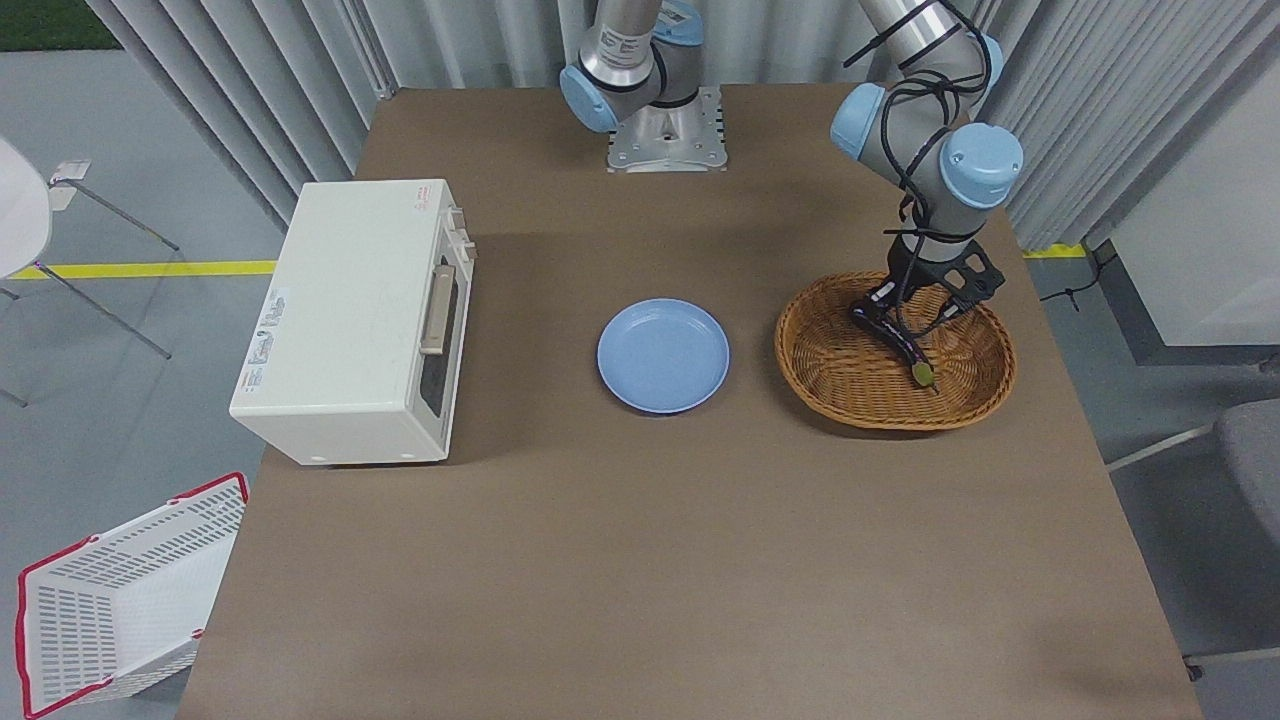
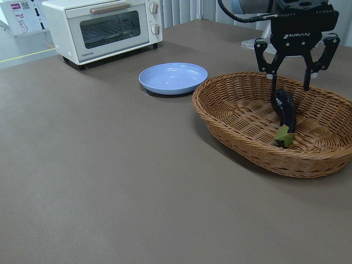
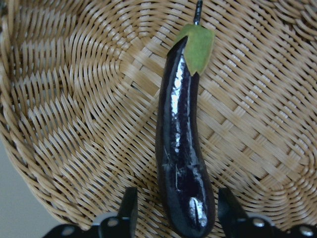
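A dark purple eggplant [image 3: 181,148] with a green cap lies in the oval wicker basket [image 1: 828,372], on the right of the table in the front view; in the left view it [image 2: 286,113] points toward that camera. My gripper [image 2: 290,82] is open directly over the eggplant's thick end, fingertips at either side of it; in the wrist view the two fingertips [image 3: 174,201] flank that end low in the frame. Whether they touch it I cannot tell.
A blue plate [image 1: 662,354] sits left of the basket. A white toaster oven [image 1: 336,324] stands further left, its door shut. The near part of the table [image 1: 684,564] is bare. My arm's base [image 1: 666,150] is at the back.
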